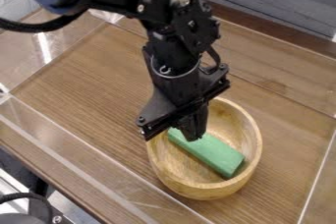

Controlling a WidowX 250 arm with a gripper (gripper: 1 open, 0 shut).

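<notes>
My black gripper [172, 125] reaches down from the top of the camera view to the upper left of a wooden bowl [243, 187]. A green block [210, 152] lies in the bowl, slanting toward the lower right, its upper-left end close to or behind the gripper. The fingertips hang over that side of the bowl; they look shut, and I see nothing held between them. Whether they touch the block is unclear.
The wooden table [73, 95] is clear to the left and behind the bowl. A pale wall [276, 12] runs along the back. Cables and a dark gap show at the lower left corner.
</notes>
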